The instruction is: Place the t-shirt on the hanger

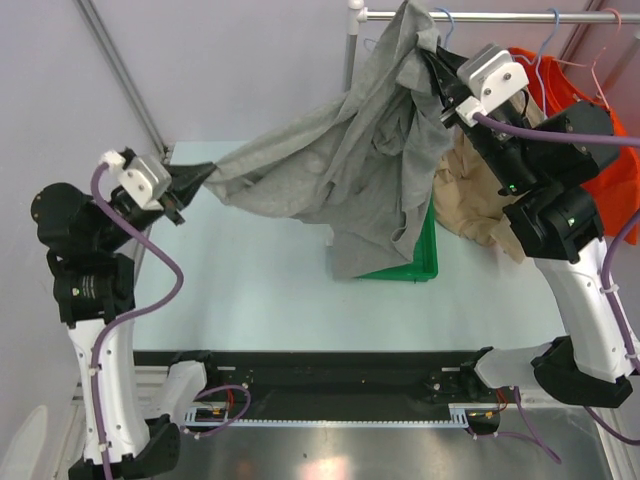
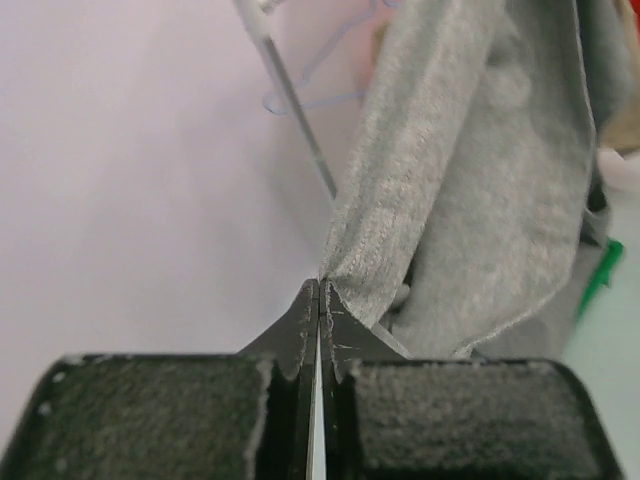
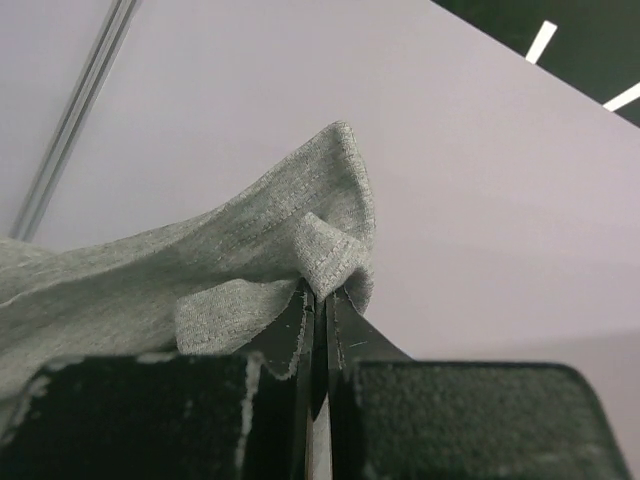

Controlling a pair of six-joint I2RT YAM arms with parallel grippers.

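Observation:
A grey t-shirt [image 1: 350, 180] hangs stretched in the air between both grippers. My left gripper [image 1: 200, 175] is shut on one end at the left, its fingertips meeting on the fabric in the left wrist view. My right gripper [image 1: 433, 62] is raised near the rail, shut on a bunched fold, seen at the fingertips in the right wrist view. Blue hangers [image 1: 550, 25] hang on the rail [image 1: 480, 18]; one is partly hidden behind the shirt.
An orange garment [image 1: 610, 200] and a beige garment [image 1: 470, 190] hang at the right. A green tray [image 1: 423, 255] lies under the shirt. The table's left half [image 1: 220, 290] is clear.

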